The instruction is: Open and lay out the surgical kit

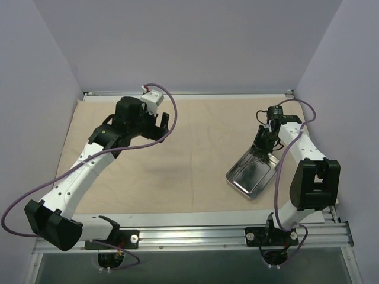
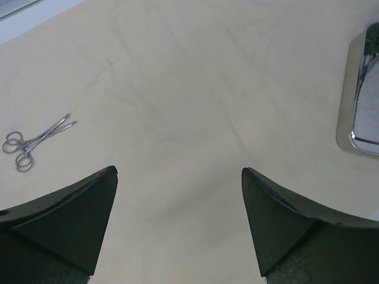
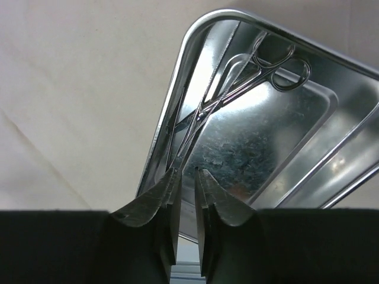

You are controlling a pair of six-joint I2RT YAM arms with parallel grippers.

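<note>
The metal tray [image 1: 250,195] lies at the right of the cloth. Inside it, the right wrist view shows a ring-handled instrument [image 3: 235,90] crossed by slim tweezers [image 3: 214,81]. My right gripper is over the tray's end near the tweezers' tips, its fingers a narrow gap apart; nothing clearly shows gripped. On the bare cloth, a ring-handled clamp [image 2: 37,142] lies at the left of the left wrist view; the left arm hides it from above. Wide open and empty, my left gripper hangs over the cloth left of the tray.
Thin straight lines, perhaps rods or reflections, run along the tray's right side in the right wrist view. Tan cloth [image 1: 204,177] covers the table, bare through the middle. Walls stand at the back and both sides; purple cables loop over both arms.
</note>
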